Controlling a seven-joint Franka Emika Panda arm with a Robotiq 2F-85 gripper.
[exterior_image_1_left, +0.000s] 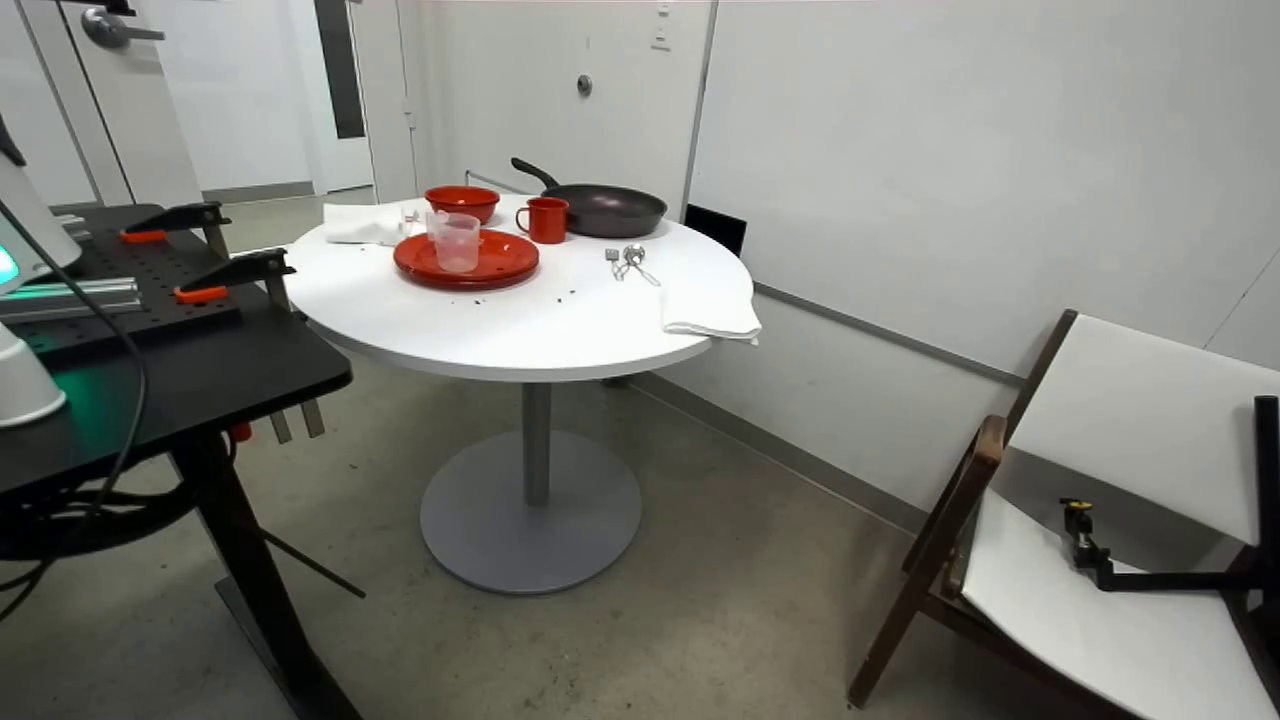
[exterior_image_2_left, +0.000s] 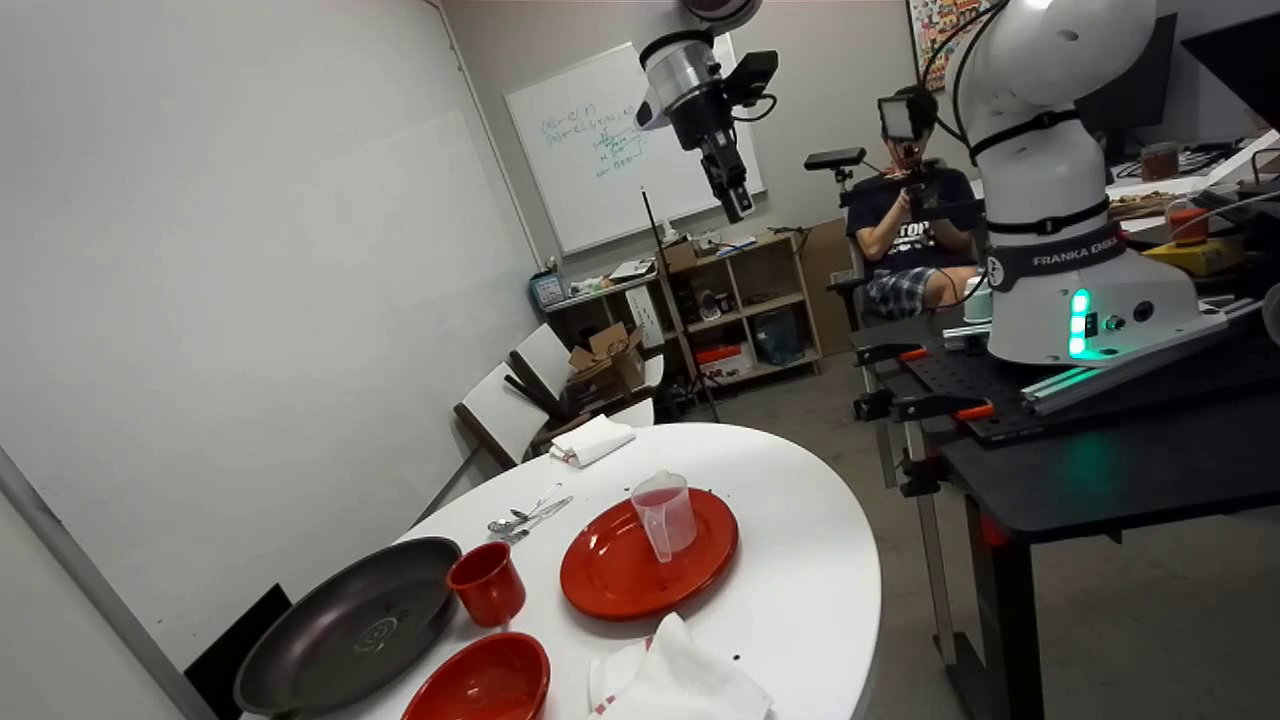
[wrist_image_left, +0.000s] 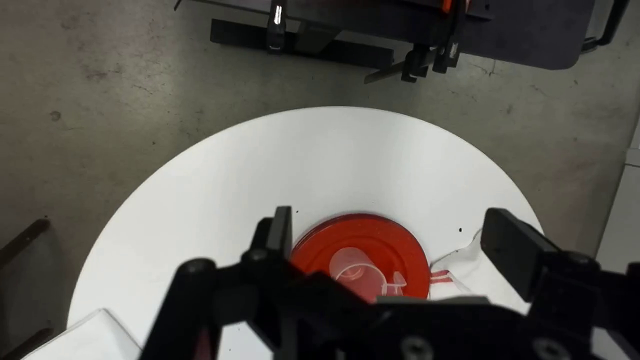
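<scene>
High above the round white table (exterior_image_1_left: 552, 324), my gripper (exterior_image_2_left: 739, 212) points down, touching nothing. From the wrist view, its black fingers (wrist_image_left: 279, 231) stand wide apart; the gripper is open and empty. Below and well away from it, a clear plastic measuring cup (wrist_image_left: 351, 264) stands on red plates (exterior_image_2_left: 612, 576) stacked on the table. A red mug (exterior_image_2_left: 488, 584), a red bowl (exterior_image_2_left: 486, 684) and a dark frying pan (exterior_image_1_left: 609, 212) are grouped beside the plates. The gripper's own body hides part of the plates in the wrist view.
One white cloth (exterior_image_1_left: 710, 314) hangs slightly over the table edge; another cloth (exterior_image_2_left: 678, 682) lies crumpled by the bowl. Cutlery (exterior_image_1_left: 632, 262) lies near the mug. The black robot bench (exterior_image_1_left: 240, 366) with clamps stands close by. Bare tabletop (wrist_image_left: 324, 162) shows on the bench side.
</scene>
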